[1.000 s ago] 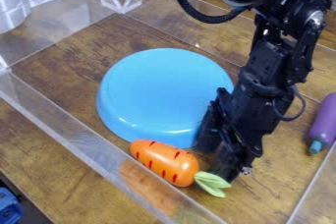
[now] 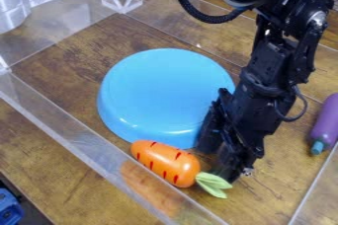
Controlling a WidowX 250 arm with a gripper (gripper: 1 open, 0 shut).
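Observation:
The black gripper [image 2: 224, 155] is low over the wooden floor of a clear-walled box, its fingertips just beside a toy orange carrot [image 2: 164, 161] with pale green leaves, near the leaf end. Whether the fingers are open or shut, or touching the carrot, is hard to tell in the dark shape. A light blue round object [image 2: 154, 89], like an upturned bowl or plate, lies left of the gripper, partly behind it.
A purple object [image 2: 326, 120] lies at the right edge. The clear wall [image 2: 66, 135] runs along the lower left, close to the carrot. The wooden floor is bare at the upper left.

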